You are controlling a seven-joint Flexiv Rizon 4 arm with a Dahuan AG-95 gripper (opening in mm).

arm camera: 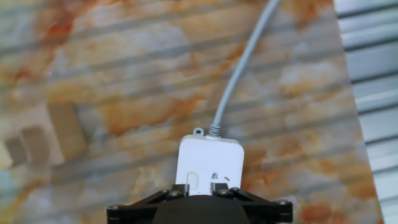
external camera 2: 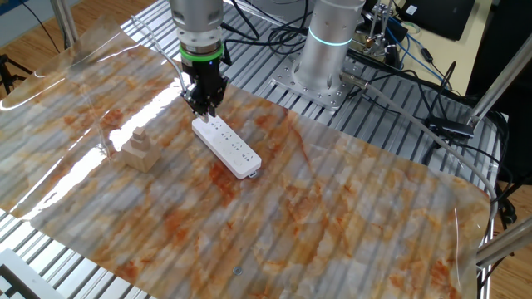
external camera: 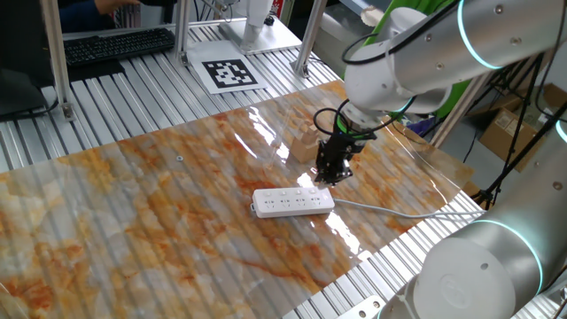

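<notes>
A white power strip [external camera: 292, 202] lies flat on the marbled sheet, its sockets and switches facing up. Its grey cable [arm camera: 245, 62] leaves from the end nearest my gripper. Above that end hangs my black gripper, pointing down, its fingertips apart by a narrow gap with only the strip's white top showing behind them. In exterior view 2 the fingertips [external camera 2: 212, 111] are close over the strip [external camera 2: 226, 147]; whether they touch it I cannot tell. The strip's far part is hidden behind the gripper in the wrist view.
A wooden block piece [external camera 2: 140, 152] stands on the marbled sheet [external camera 2: 332, 224] a short way from the strip. A printed marker board [external camera: 229, 74] and a keyboard [external camera: 120, 46] are at the back. Much of the sheet is bare.
</notes>
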